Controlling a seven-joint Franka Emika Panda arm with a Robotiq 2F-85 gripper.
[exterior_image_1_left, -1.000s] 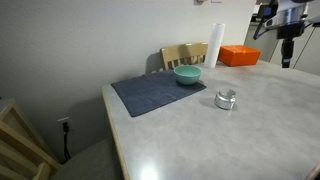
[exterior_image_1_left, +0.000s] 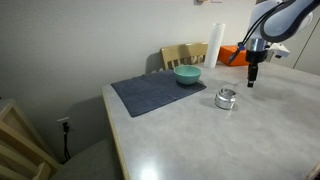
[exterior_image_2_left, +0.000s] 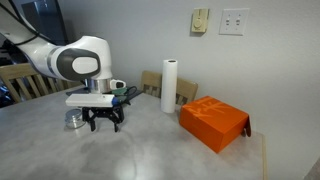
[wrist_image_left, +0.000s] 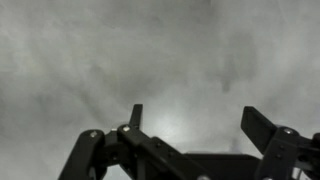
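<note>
My gripper is open above the bare grey table, its two dark fingers wide apart with nothing between them. In exterior view 1 the gripper (exterior_image_1_left: 251, 80) hangs low, to the right of a small silvery metal cup (exterior_image_1_left: 225, 99). A green bowl (exterior_image_1_left: 187, 74) sits farther back, at the edge of a dark blue cloth (exterior_image_1_left: 157, 92). Exterior view 2 has the metal cup (exterior_image_2_left: 74, 118) partly beside the arm, and the gripper (exterior_image_2_left: 104, 126) in front of the mostly hidden bowl. Neither cup nor bowl shows in the wrist view.
A white paper towel roll (exterior_image_2_left: 169, 86) and an orange box (exterior_image_2_left: 213, 122) stand at the back of the table. Behind the bowl is a wooden chair (exterior_image_1_left: 180, 54). Plenty of table (exterior_image_1_left: 190, 140) lies clear at the front.
From the far right, the arm has moved left and a little lower, closer to the metal cup. The cup, bowl and cloth have stayed in place.
</note>
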